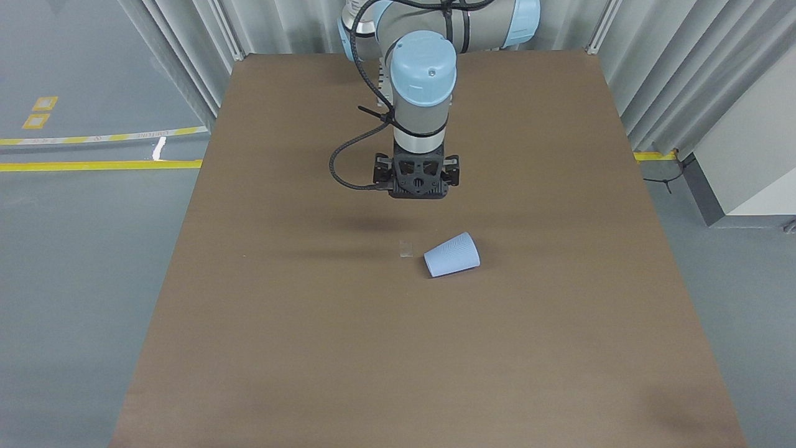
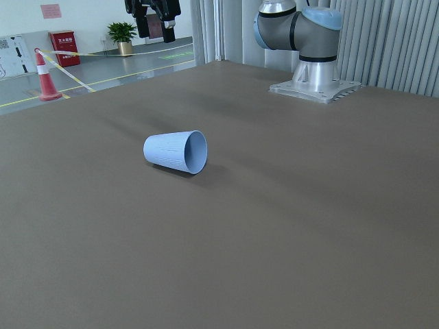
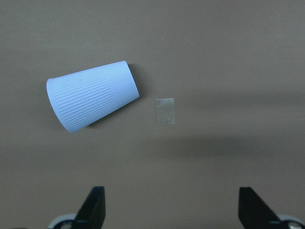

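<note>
A light blue ribbed cup [image 1: 452, 254] lies on its side on the brown table [image 1: 298, 336], also seen in the left view as a cup [image 2: 168, 151] with its mouth facing right. My gripper [image 1: 416, 179] hangs above and behind it, pointing down. In the wrist view the cup [image 3: 90, 95] is left of centre and above the fingertips; my gripper stands open with bare table between its fingers. A small clear square patch [image 3: 165, 111] sits beside the cup.
The table is otherwise clear around the cup. The robot base [image 2: 315, 89] stands at the table's far end, with corrugated curtains behind it. Floor lies beyond both side edges.
</note>
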